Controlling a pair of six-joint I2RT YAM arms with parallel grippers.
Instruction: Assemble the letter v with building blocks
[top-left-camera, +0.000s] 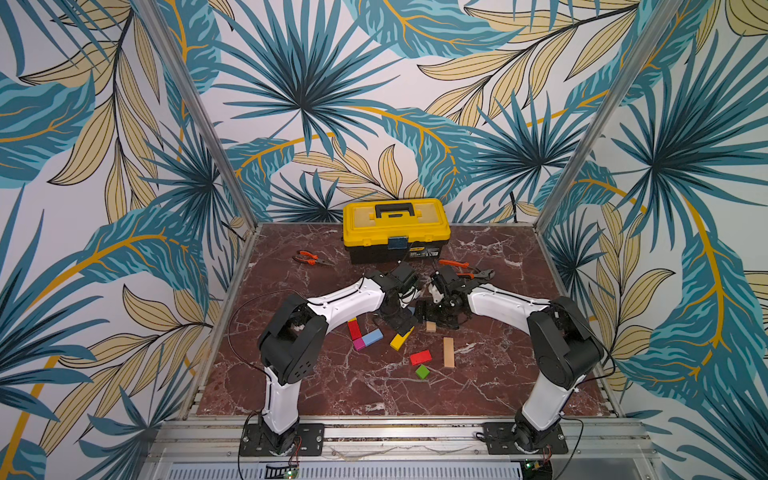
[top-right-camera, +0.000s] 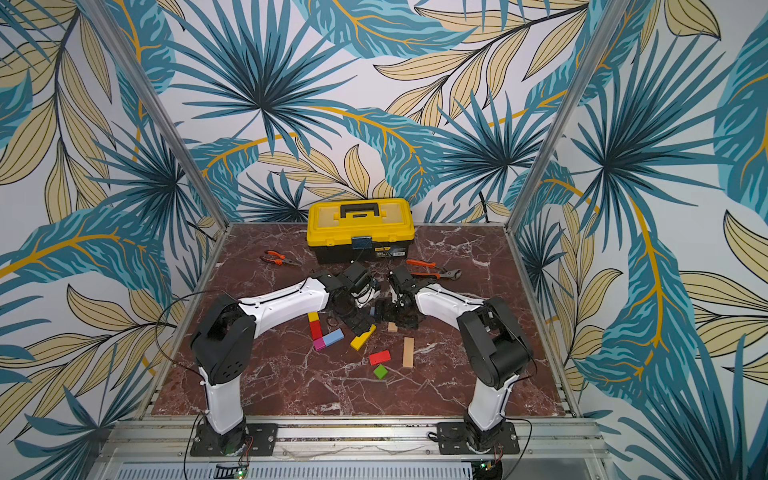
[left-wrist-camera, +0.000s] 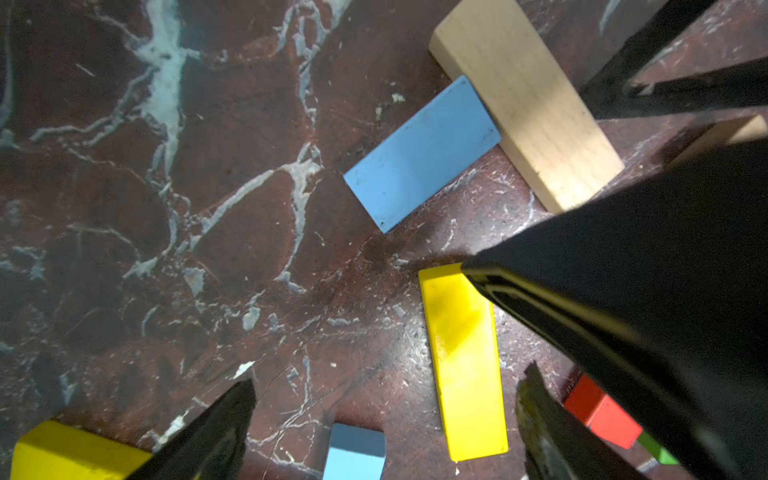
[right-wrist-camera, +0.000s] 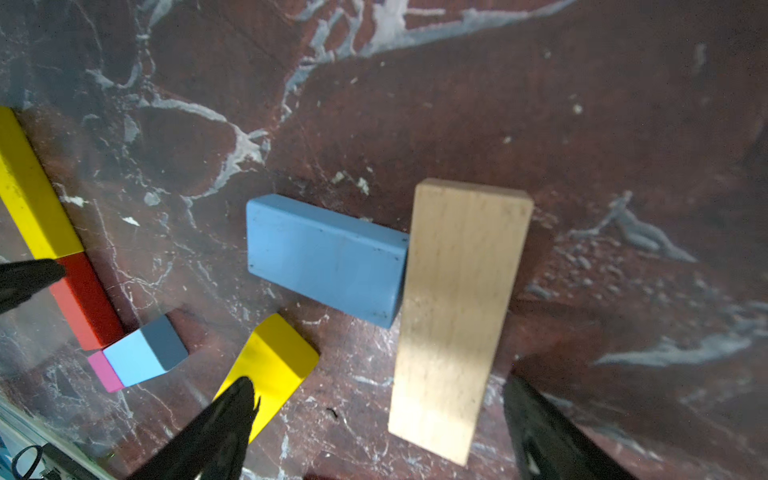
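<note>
My left gripper is open above the table, with a yellow block (left-wrist-camera: 465, 364) and the end of a light blue block (left-wrist-camera: 357, 452) in view between its fingers. Also open, my right gripper hangs over the near end of a wooden block (right-wrist-camera: 460, 320); nothing is gripped. Against that wooden block's long side rests a blue block (right-wrist-camera: 328, 260). At the left, another yellow block (right-wrist-camera: 36, 188) and a red block (right-wrist-camera: 88, 304) sit end to end. A magenta block (right-wrist-camera: 104, 372) and the light blue block (right-wrist-camera: 148, 352) meet at the red block's lower end.
Nearer the front lie a red block (top-left-camera: 420, 357), a green block (top-left-camera: 422, 372) and a longer wooden block (top-left-camera: 449, 352). A yellow toolbox (top-left-camera: 396, 228) stands at the back, with pliers (top-left-camera: 308, 257) on its left. Both grippers are close together; the front table is mostly clear.
</note>
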